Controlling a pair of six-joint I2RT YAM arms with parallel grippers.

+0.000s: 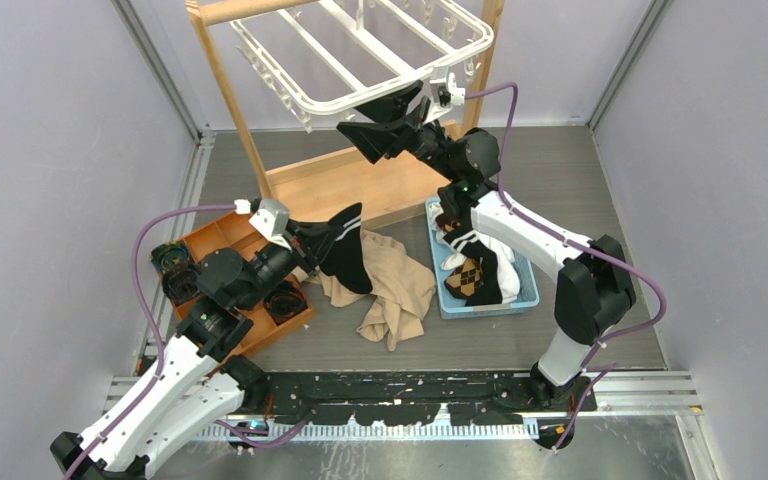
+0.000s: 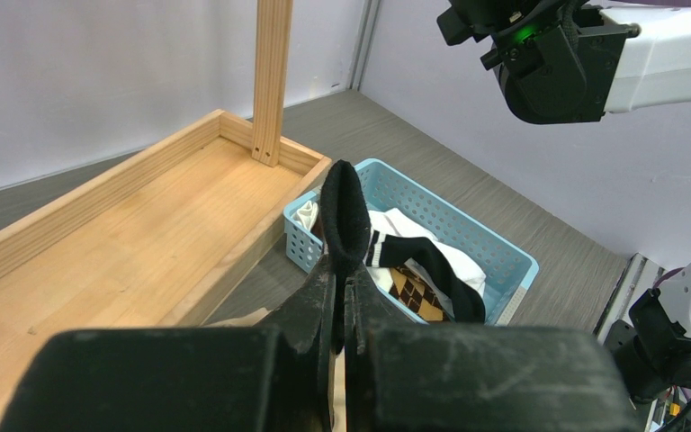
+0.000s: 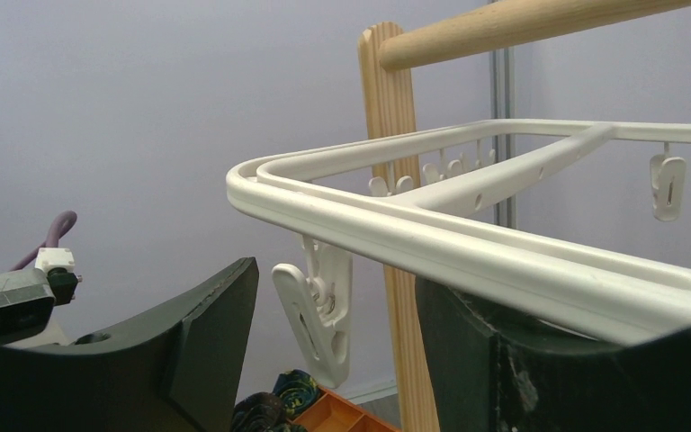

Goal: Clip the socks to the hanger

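Observation:
My left gripper is shut on a black sock with white stripes, which hangs from its fingertips above the beige cloth. In the top view the same sock shows to the right of the fingers. The white hanger hangs from a wooden frame. At its near edge, my right gripper stands part open, one finger on each side of a white clip. Both fingers look apart from the clip, with nothing held between them.
A blue basket with more socks sits at the right. A beige cloth lies on the floor. The orange compartment box stands at the left, partly under the left arm. Another clip hangs farther along the hanger.

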